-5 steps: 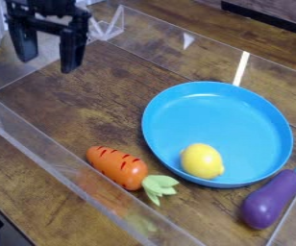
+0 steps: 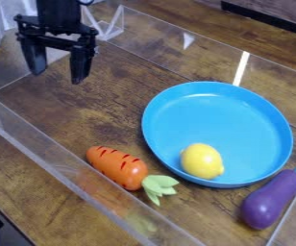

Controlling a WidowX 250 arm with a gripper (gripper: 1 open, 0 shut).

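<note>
A black gripper hangs at the upper left, its two fingers spread apart with nothing between them, above the wooden floor of a clear-walled enclosure. A blue plate sits at centre right with a yellow lemon on its lower part. An orange toy carrot with a pale green top lies below and left of the plate. A purple eggplant lies at the lower right, beside the plate.
Clear plastic walls border the area on several sides. The wooden surface between gripper and plate is bare.
The gripper has shifted slightly over the last second, remaining open at the upper left. The toys and plate have not moved.
</note>
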